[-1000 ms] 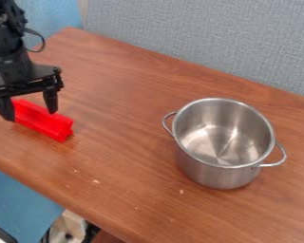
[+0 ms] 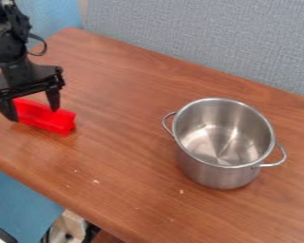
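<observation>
At the left of the camera view, my black gripper [image 2: 30, 103] is low over a long red block [image 2: 50, 120] lying on the wooden table. Its two fingers stand apart on either side of the block's upper part; whether they touch it is unclear. A steel pot [image 2: 223, 172] with two side handles stands empty at the right.
The wooden table [image 2: 142, 66] is clear between the block and the pot and toward the back. Its near left edge drops to a blue surface [image 2: 22, 199]. A grey wall [image 2: 205, 28] bounds the back.
The arm has shifted very slightly, upward or back in the view. The pot looks essentially still, but the red block has shifted slightly.
</observation>
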